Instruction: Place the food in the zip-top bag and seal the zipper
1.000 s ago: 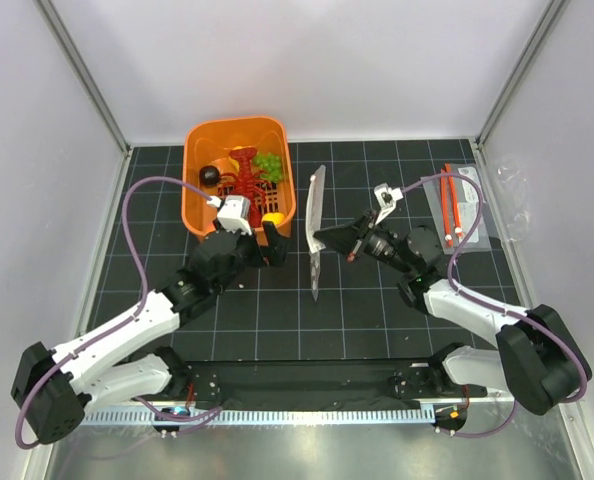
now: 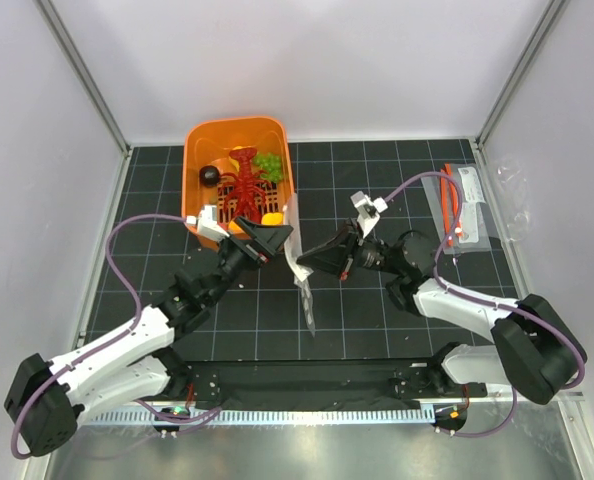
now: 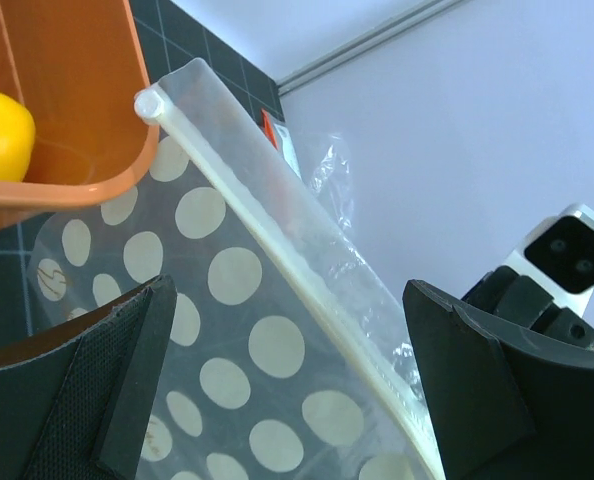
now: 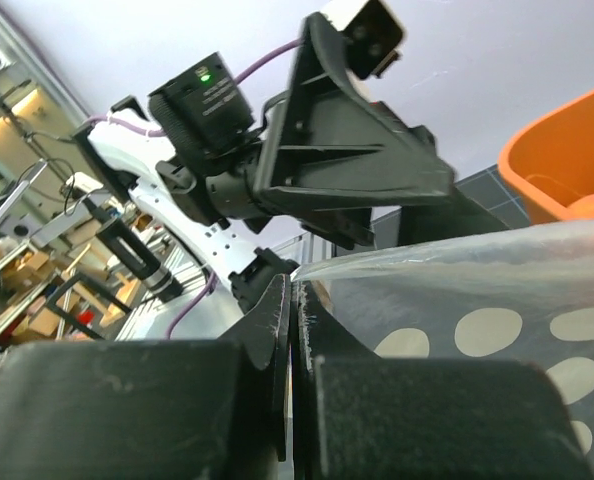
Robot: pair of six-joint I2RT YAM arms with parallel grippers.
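A clear zip top bag with white dots hangs upright mid-table, edge-on from above. My right gripper is shut on the bag's edge; in the right wrist view the film runs off from the closed fingertips. My left gripper stands open just left of the bag, and its fingers show on both sides of the bag with the pale zipper strip slanting across. The orange basket contains a red lobster, green grapes, a dark round food and yellow foods.
A flat clear bag with orange-red strips and a white label lies at the back right. Crumpled clear plastic is by the right wall. The dark gridded table is clear in front of the right arm and at the left edge.
The right gripper has carried the bag towards the front and slightly leftward and up. My left gripper has turned and come closer, its fingers now pointing right at the bag.
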